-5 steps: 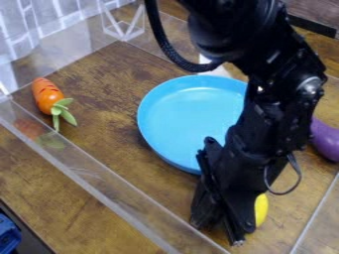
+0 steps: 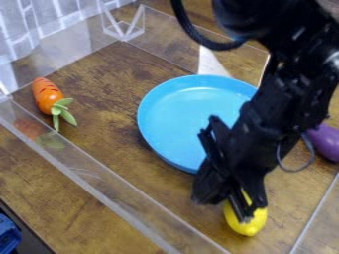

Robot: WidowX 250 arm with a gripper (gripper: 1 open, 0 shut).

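The black robot gripper (image 2: pixel 228 194) is low at the right, in front of a blue plate (image 2: pixel 172 114), its fingertips just over a yellow object (image 2: pixel 247 220) on the wooden table, which it partly hides. Whether anything is between the fingers cannot be seen clearly. An orange toy carrot (image 2: pixel 48 97) with a green top lies at the left. A purple object (image 2: pixel 327 142) sits at the right edge, partly hidden by the arm.
Clear plastic walls (image 2: pixel 93 193) border the wooden surface (image 2: pixel 99 149). A pale object (image 2: pixel 211 62) stands behind the plate. A blue item (image 2: pixel 7 235) is at the lower left. The table between carrot and plate is clear.
The gripper has risen a little from its lower position, and more of the yellow object now shows beneath it. The plate and carrot have not moved.
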